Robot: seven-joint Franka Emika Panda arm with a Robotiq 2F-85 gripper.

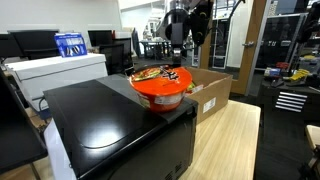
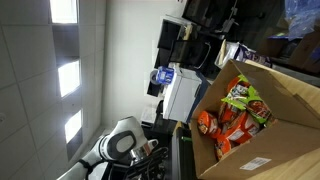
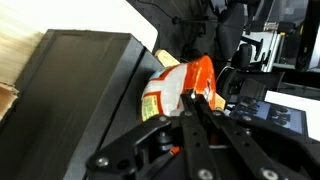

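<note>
An orange, bowl-shaped package (image 1: pixel 162 88) with a printed, coloured lid is at the right edge of a black box (image 1: pixel 95 115), tilted with its far side raised. Whether it rests fully on that edge I cannot tell. From above, my gripper (image 1: pixel 177 62) reaches down to its far rim, shut, with the thin rim apparently between the fingertips. In the wrist view the package (image 3: pixel 172 88) shows just beyond my gripper, which covers part of it. Exterior view 2 does not show the package.
An open cardboard box (image 2: pixel 283 105) holds several red packages (image 2: pixel 240 128) and green packets (image 2: pixel 240 92). It stands behind the black box. A white cabinet (image 1: pixel 60 75) with a blue and white container (image 1: pixel 71 45) is at the back left. Bare wooden tabletop (image 1: pixel 228 145) lies at right.
</note>
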